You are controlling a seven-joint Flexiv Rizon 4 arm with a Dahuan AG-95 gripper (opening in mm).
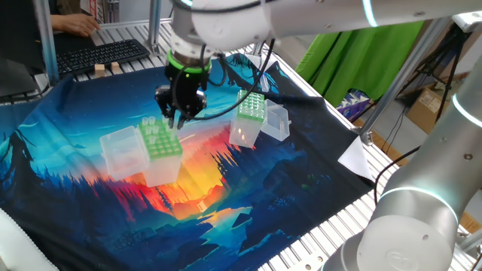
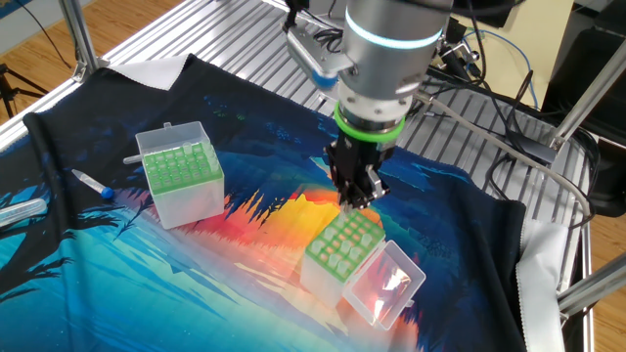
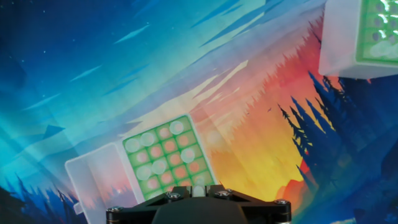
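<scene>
My gripper is shut on a small pale piece, apparently a clear tube [image 3: 198, 191], at the bottom of the wrist view. Most of that tube is hidden behind the fingers. In exterior view 2 the gripper [image 2: 348, 203] is at the far edge of the near tube box [image 2: 326, 279]; whether the tube is clear of the box cannot be told. This box has a green grid [image 1: 160, 141] with several clear tubes standing in it, and its clear lid [image 2: 385, 286] is open. A second box [image 2: 188, 202] with a green grid stands apart, also with its lid open.
A blue-capped marker [image 2: 95, 185] and another pen-like item [image 2: 22, 212] lie beyond the second box. The colourful cloth [image 1: 211, 233] has folds and covers a ribbed metal table [image 2: 230, 49]. Open cloth lies between the boxes.
</scene>
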